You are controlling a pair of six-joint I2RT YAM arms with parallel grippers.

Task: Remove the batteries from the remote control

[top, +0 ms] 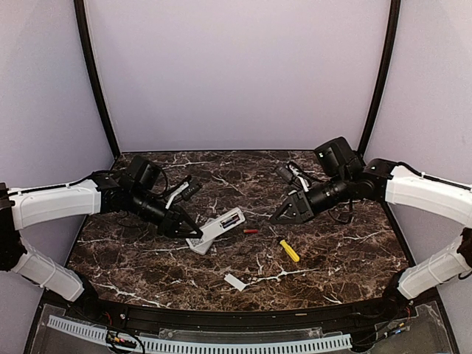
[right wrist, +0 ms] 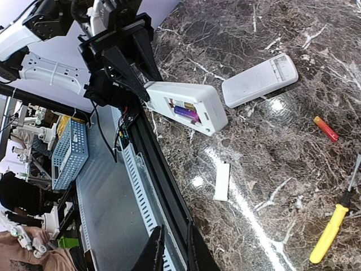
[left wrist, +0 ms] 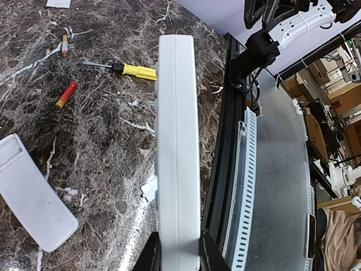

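My left gripper (top: pixel 198 233) is shut on the near end of a white remote control (top: pixel 217 227), held tilted above the table. Its battery compartment (top: pixel 231 220) lies uncovered; in the right wrist view a purple battery (right wrist: pixel 186 114) sits inside, with part of another (right wrist: pixel 183 105) beside it. Seen from the left wrist, the remote (left wrist: pixel 177 141) stands edge-on and hides its compartment. To the right of it, apart, my right gripper (top: pixel 285 218) is part open, with nothing visible between its fingers. A small white strip, perhaps the cover (right wrist: pixel 222 182), lies on the table.
A second white remote-like object (right wrist: pixel 259 80) lies flat below the held one. A red battery (left wrist: pixel 66 95), an orange-and-white one (left wrist: pixel 65 45) and a yellow screwdriver (top: pixel 290 251) rest on the marble-patterned table. The back of the table (top: pixel 236 169) is clear.
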